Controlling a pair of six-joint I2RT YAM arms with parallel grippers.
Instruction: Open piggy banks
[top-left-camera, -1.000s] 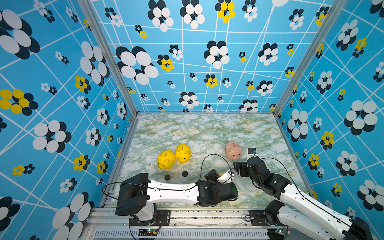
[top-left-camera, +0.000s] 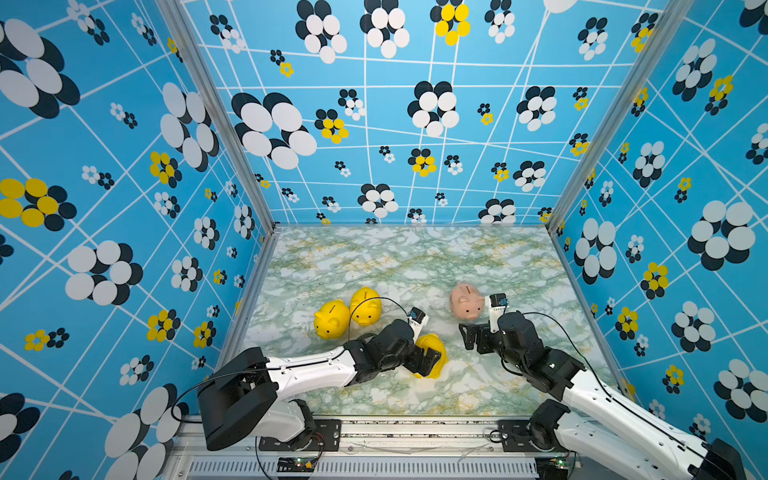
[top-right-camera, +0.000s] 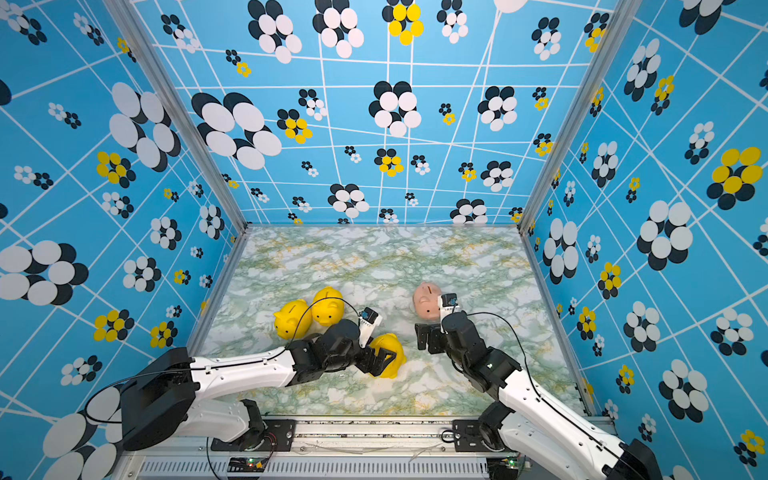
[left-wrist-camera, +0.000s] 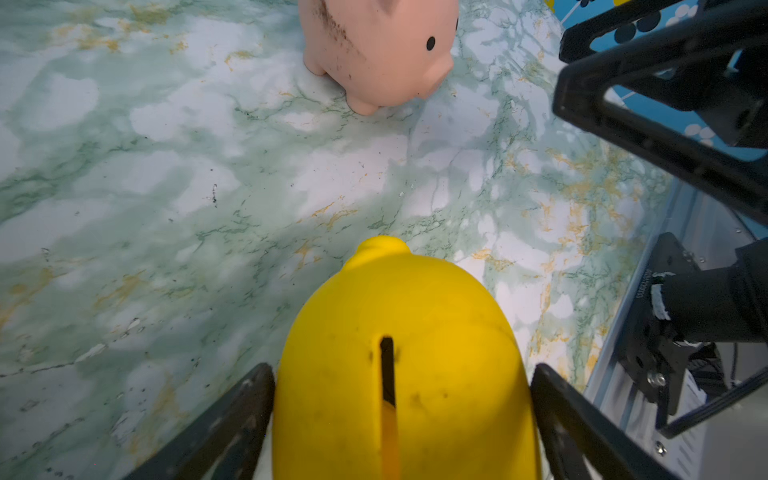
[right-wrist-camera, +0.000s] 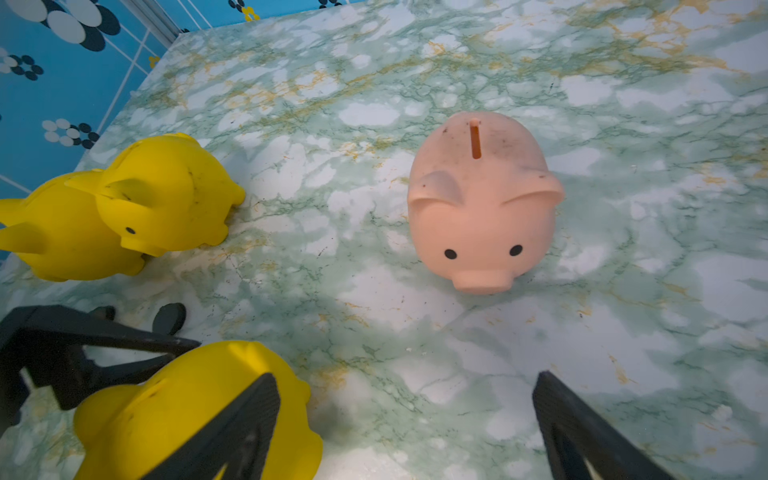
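Note:
A yellow piggy bank (top-left-camera: 433, 352) rests on the table at the front middle. My left gripper is open, one finger on each side of the bank's rounded end beside the slot; contact with both fingers cannot be told. Behind stands the pink piggy bank (right-wrist-camera: 484, 200), upright, slot on top, its face toward the right wrist camera. In front of it my right gripper (top-left-camera: 473, 337) hangs open and empty. Two more yellow banks, one at the far left (top-left-camera: 331, 320) and its neighbour (top-left-camera: 365, 305), stand upright side by side. No underside shows.
Two black discs, one (right-wrist-camera: 169, 318) nearer and the other (right-wrist-camera: 103, 312) partly covered, lie on the marble table behind the left gripper. The table's back (top-left-camera: 408, 252) is clear.
My left arm has swung away from the front edge and turned, its gripper now pointing right over the yellow bank. The wrist uncovers more of that bank. The right arm has barely shifted.

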